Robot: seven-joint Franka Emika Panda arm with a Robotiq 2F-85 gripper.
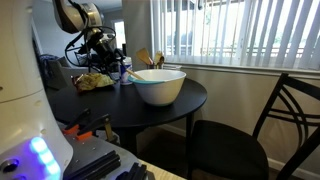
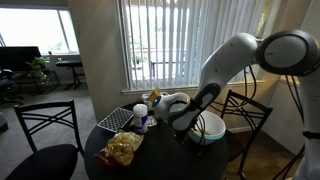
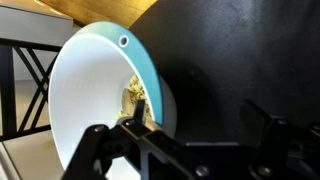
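Observation:
A white bowl [image 1: 160, 87] stands on the dark round table. In the wrist view the same bowl [image 3: 85, 95] fills the left side, with a light blue strip [image 3: 145, 65] that has a small hole at its upper end lying along the rim. Golden bits [image 3: 131, 95] show inside, beside the strip. My gripper is open, its fingers wide apart and nothing between them. The left finger overlaps the bowl's near rim in this view, and the right one is over bare table. Exterior view 2 has the gripper [image 2: 188, 132] close to the bowl's left side.
A crinkled golden bag [image 2: 121, 148], a white bottle [image 2: 140, 116] and a dark grid-like rack [image 2: 116, 119] are on the table's left part. Wooden utensils [image 1: 143, 57] stand behind the bowl. Black chairs [image 1: 227, 145] flank the table. Its front part is clear.

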